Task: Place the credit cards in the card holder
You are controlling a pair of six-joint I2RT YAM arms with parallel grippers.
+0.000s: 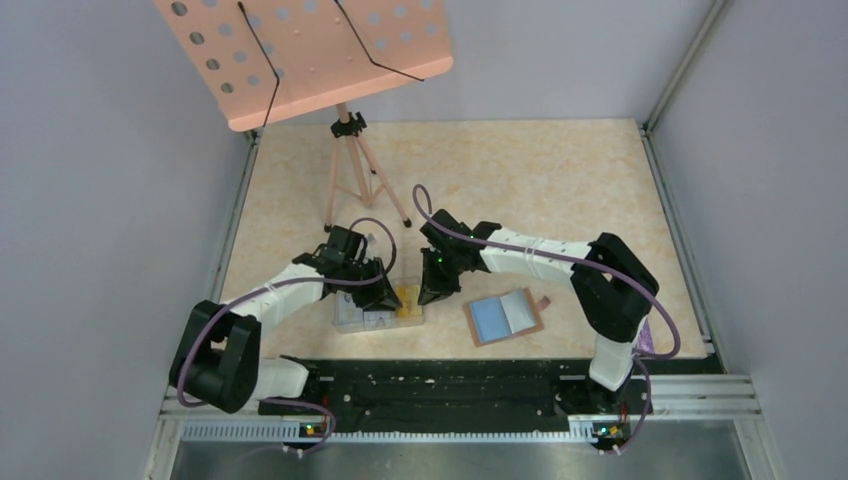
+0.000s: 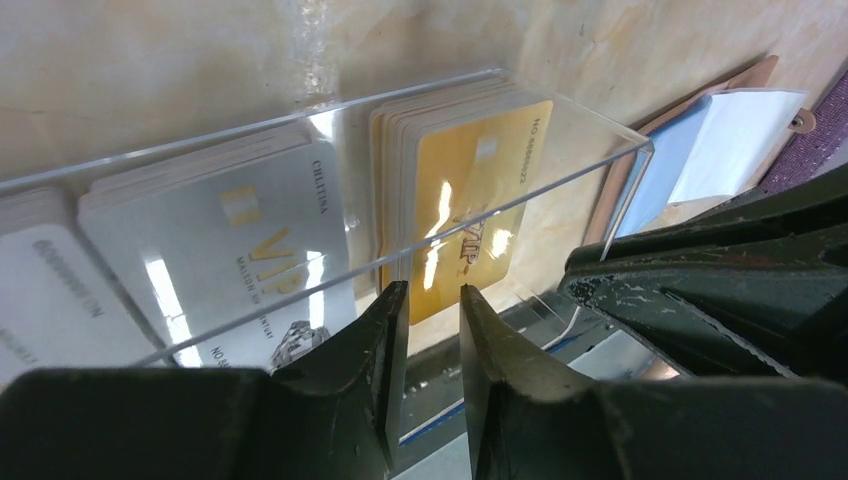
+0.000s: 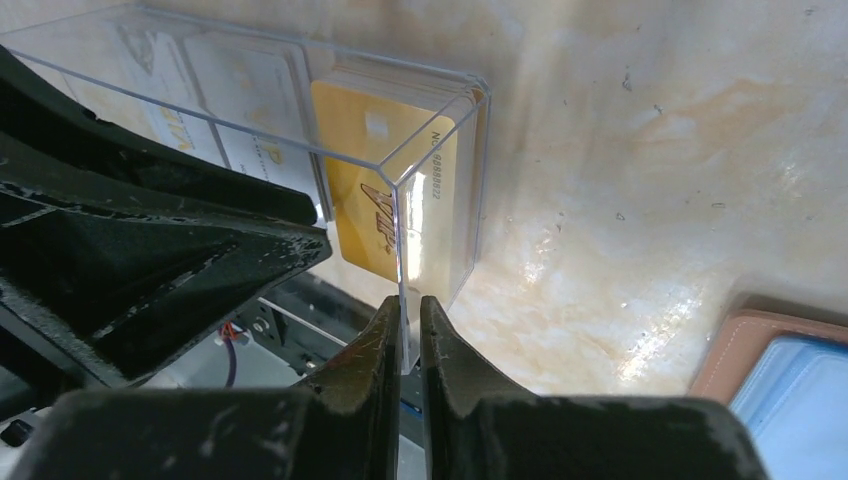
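A clear box [image 1: 350, 326] holds stacks of silver cards [image 2: 200, 230] and gold cards [image 2: 480, 160]. My left gripper hangs over it, fingers slightly apart at the gold stack, nothing visibly between them. My right gripper is at the box's right end, its narrowly spaced fingertips at the clear corner edge; whether they grip it I cannot tell. The card holder [image 1: 490, 318], brown with blue and white sleeves, lies open to the right of the box.
A pink easel [image 1: 365, 160] stands behind the box. A purple cylinder [image 1: 645, 335] lies at the right edge, mostly under the right arm. The back right of the table is clear.
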